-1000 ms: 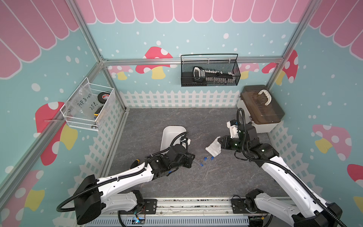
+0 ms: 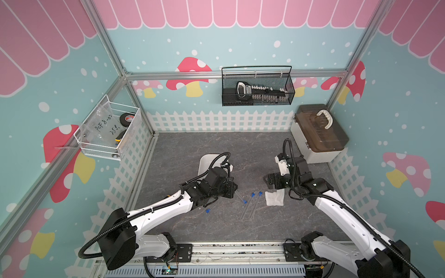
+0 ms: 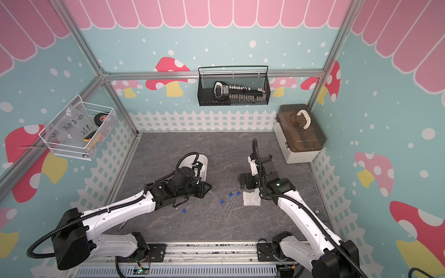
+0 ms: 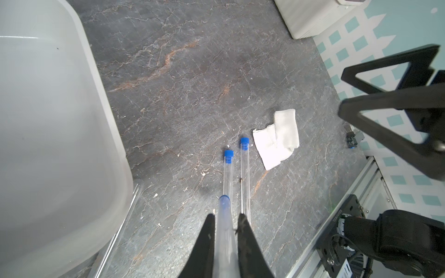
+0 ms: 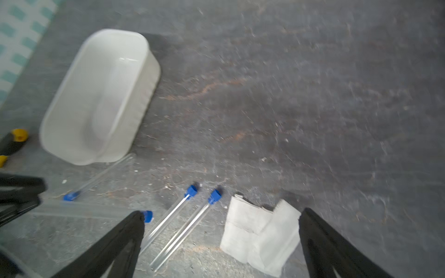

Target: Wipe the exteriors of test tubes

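Observation:
My left gripper is shut on a clear test tube (image 4: pixel 225 210), its blue cap pointing outward. In the right wrist view this held tube (image 5: pixel 92 210) hangs above the table at the left. Two blue-capped tubes (image 5: pixel 167 216) lie side by side on the table. Right of them, flat on the table, is a folded white cloth (image 5: pixel 259 236). My right gripper is open above the cloth, nothing between its fingers. Another tube (image 5: pixel 104 176) lies beside the white tray (image 5: pixel 150 69).
From the right wrist view the tray looks empty. A brown-lidded box (image 2: pixel 319 127) stands at the back right. A black wire basket (image 2: pixel 257 88) and a white one (image 2: pixel 109 132) hang on the walls. The table's back middle is clear.
A second ago the cloth hung from the right gripper; now it lies on the table, let go. The right gripper has drawn up from it. The left gripper has shifted only slightly.

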